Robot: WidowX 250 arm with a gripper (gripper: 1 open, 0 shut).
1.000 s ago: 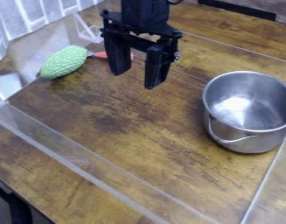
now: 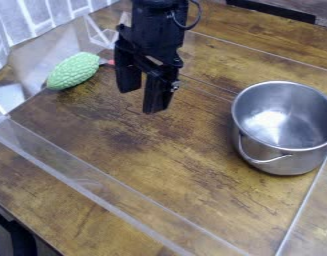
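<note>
My black gripper (image 2: 142, 88) hangs above the middle of the wooden table, its two fingers parted with nothing visible between them. To its left, near the back, lies a green corn-like toy (image 2: 70, 72) with a bit of red behind the gripper. A steel pot (image 2: 283, 125) stands at the right, apart from the gripper.
Clear plastic edging (image 2: 92, 188) runs along the left and front of the table (image 2: 159, 180), and another along the right. The middle and front of the table are free. A white patterned cloth is at the back left.
The gripper has turned about its vertical axis and shifted slightly left, its fingers now looking closer together from this angle. The toy and pot have not moved.
</note>
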